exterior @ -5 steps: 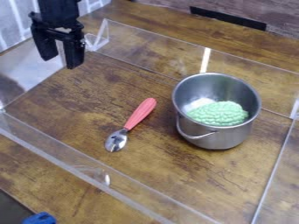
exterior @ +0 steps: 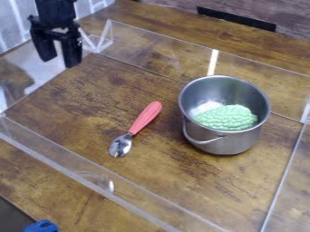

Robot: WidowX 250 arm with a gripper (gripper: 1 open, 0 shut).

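My black gripper (exterior: 58, 47) hangs at the upper left, over the edge of the wooden surface; whether its fingers are open or shut is hard to make out. A spoon (exterior: 143, 120) with a red handle and metal bowl lies in the middle of the surface, below and right of the gripper. To the right a steel pot (exterior: 216, 143) stands with a pale green bumpy object (exterior: 227, 117) inside it.
Clear plastic walls border the wooden work area (exterior: 85, 100). A blue object (exterior: 39, 226) sits at the bottom left corner outside it. The wood left of the spoon and at the back is clear.
My gripper has shifted slightly left over the last second. The spoon and pot have not moved.
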